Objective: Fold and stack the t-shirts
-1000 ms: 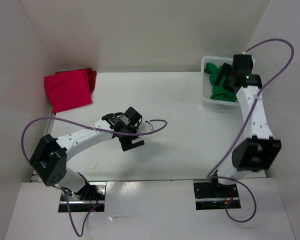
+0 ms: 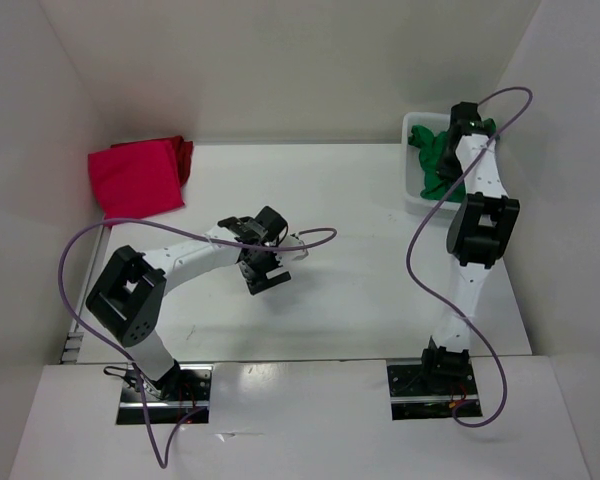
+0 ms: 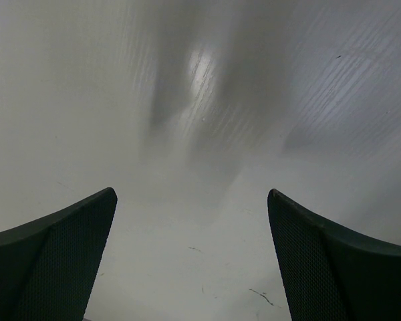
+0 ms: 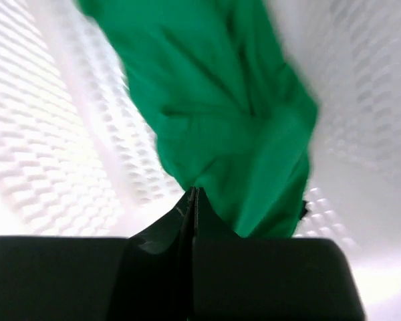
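A green shirt (image 2: 431, 160) lies crumpled in a white basket (image 2: 414, 190) at the back right of the table. My right gripper points down into this basket and is shut over the green cloth (image 4: 220, 147); I see no fabric between its fingers. At the back left, a red shirt (image 2: 135, 183) lies folded flat, with a darker red edge showing behind it. Over the bare table near the middle left, my left gripper stands open, nothing between its fingers.
The middle of the white table (image 2: 340, 280) is clear. Perforated basket walls (image 4: 47, 134) rise on both sides of the right gripper. Purple cables (image 2: 420, 225) loop over both arms. Room walls close in the back and sides.
My right arm has swung down and toward the back, lowering its gripper into the basket. The left arm has shifted slightly to the right. The red shirt has stayed put.
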